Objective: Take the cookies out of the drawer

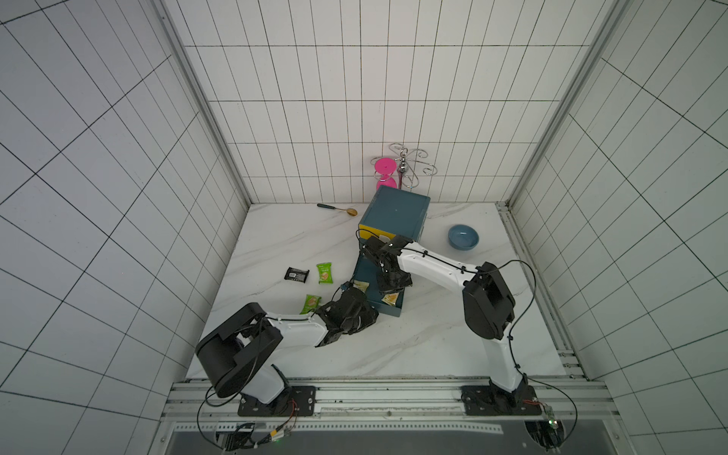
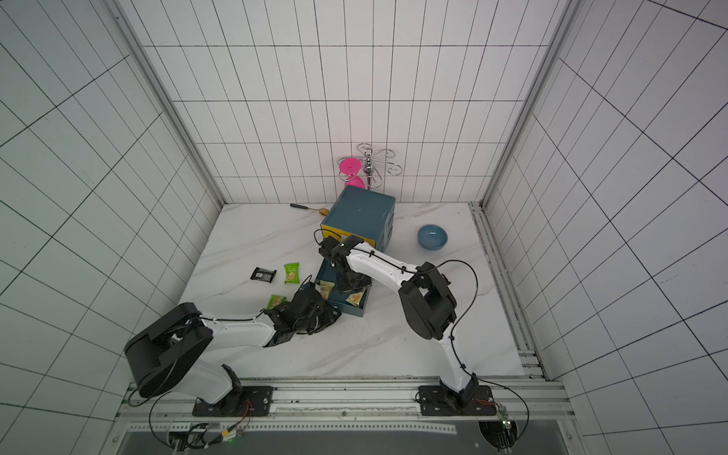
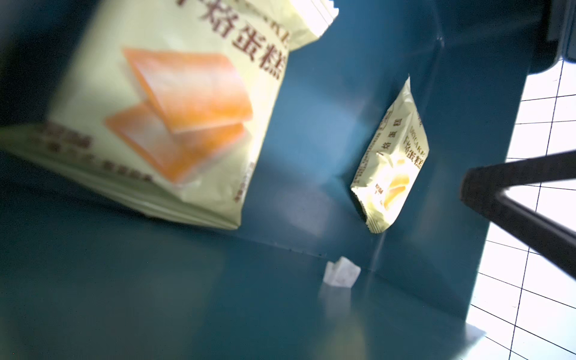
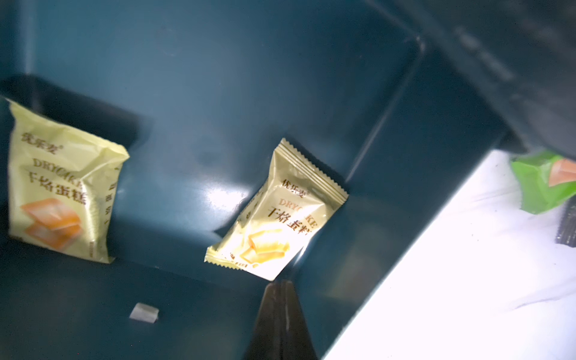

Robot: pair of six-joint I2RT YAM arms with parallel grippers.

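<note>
Two pale yellow cookie packets lie inside the pulled-out blue drawer (image 1: 388, 309). One packet (image 4: 276, 216) rests against a side wall; the other packet (image 4: 60, 186) is farther left in the right wrist view and looms large in the left wrist view. My right gripper is shut, its fingertips together with nothing between them. Its tips appear just below the near packet, and in the left wrist view a finger (image 3: 480, 183) is clear of that packet. My left gripper (image 1: 370, 317) is by the drawer's front left corner; its fingers do not show clearly.
A small white block (image 3: 342, 273) sits by the drawer wall. Green packets (image 1: 324, 273) and a black packet (image 1: 296, 274) lie on the table at left. The cabinet (image 1: 396, 212) stands behind, with a blue bowl (image 1: 462, 236) to its right. The front right table is open.
</note>
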